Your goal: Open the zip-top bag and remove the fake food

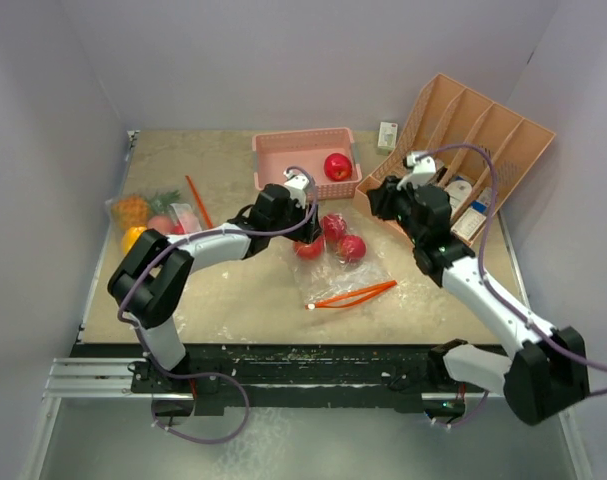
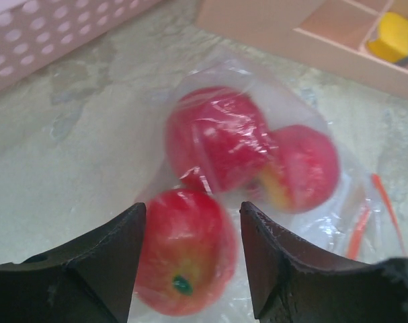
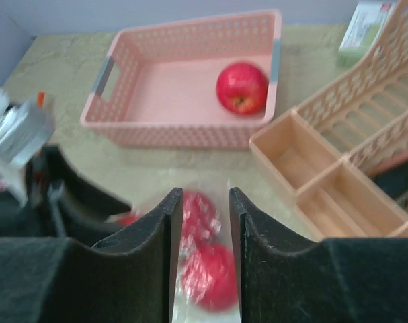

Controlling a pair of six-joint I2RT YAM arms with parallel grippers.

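Three red fake apples lie in a clear zip bag point(image 1: 338, 280) on the table; in the left wrist view one apple point(image 2: 183, 259) is just under my left gripper, whose fingers stand apart with nothing visibly held. The other two apples point(image 2: 214, 134) point(image 2: 301, 168) are behind it. My right gripper hangs over the right side near the bag, its fingers part open and empty. A red apple point(image 3: 241, 87) lies in a pink basket point(image 1: 283, 140).
A peach-pink plastic divided organiser point(image 1: 483, 140) stands at the back right. A bag of mixed fake food point(image 1: 133, 215) lies at the left. Orange strips point(image 1: 353, 300) lie at the front of the bag. The front left table is clear.
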